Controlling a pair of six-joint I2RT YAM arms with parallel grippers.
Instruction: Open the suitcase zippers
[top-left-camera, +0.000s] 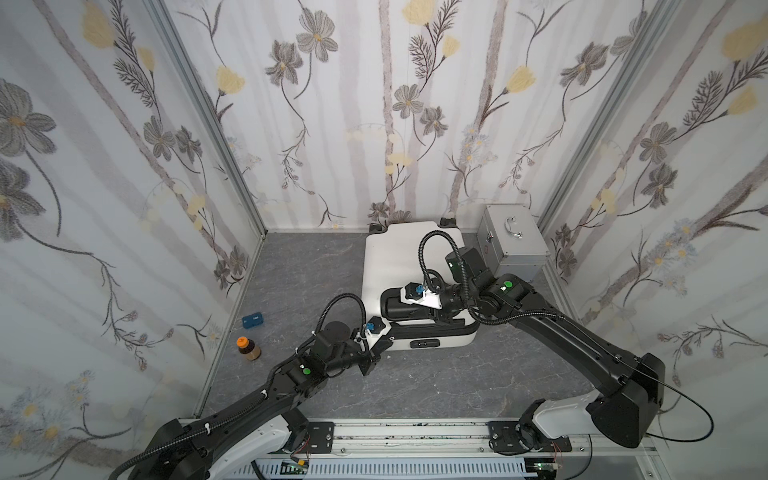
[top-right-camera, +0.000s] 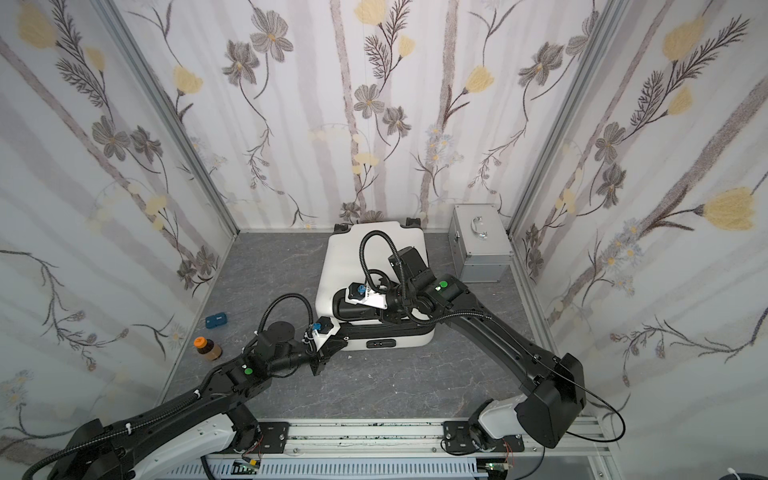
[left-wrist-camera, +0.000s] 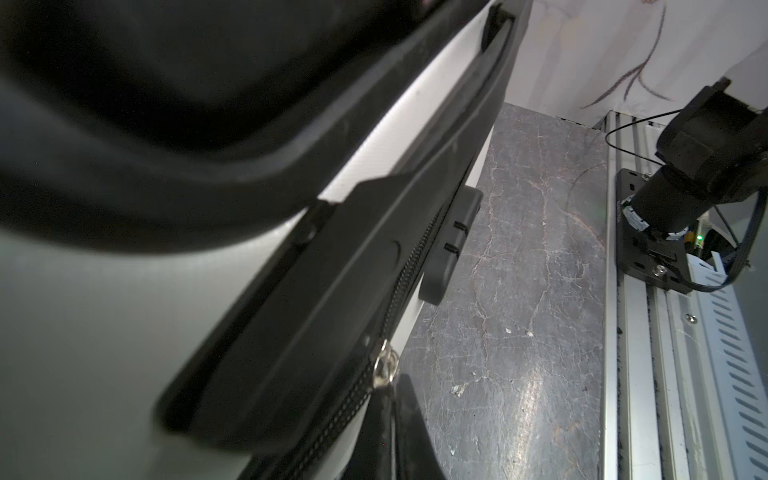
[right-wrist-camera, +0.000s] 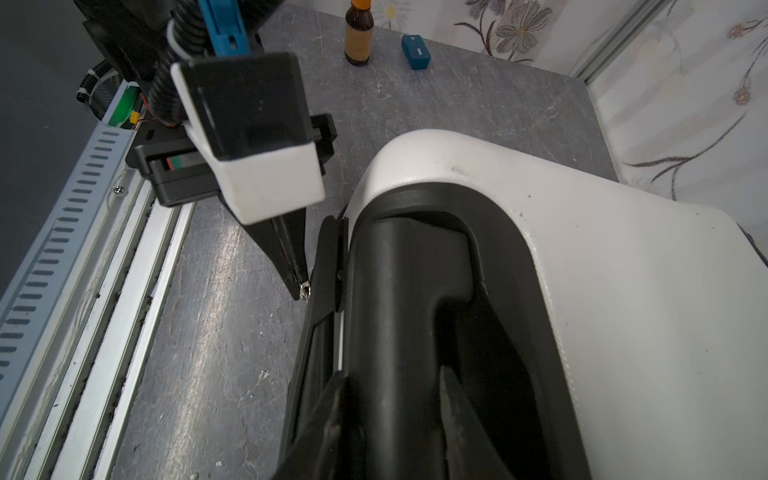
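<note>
The white suitcase (top-left-camera: 416, 240) lies flat, its dark zipper band toward the front. A silver zipper pull (left-wrist-camera: 385, 366) sits on the zipper track (left-wrist-camera: 412, 260) near the suitcase's left front corner. My left gripper is shut at that pull, whose lower end runs between the fingertips. In the right wrist view the left fingers (right-wrist-camera: 280, 248) end at the same bit of metal. Over the black handle (right-wrist-camera: 392, 320), my right gripper stands open, one finger on each side; whether they touch it I cannot tell.
A silver metal case (top-left-camera: 512, 236) stands right of the suitcase. An orange-capped bottle (top-left-camera: 248, 348) and a small blue box (top-left-camera: 253, 320) sit at the left. The floor in front of the suitcase is clear.
</note>
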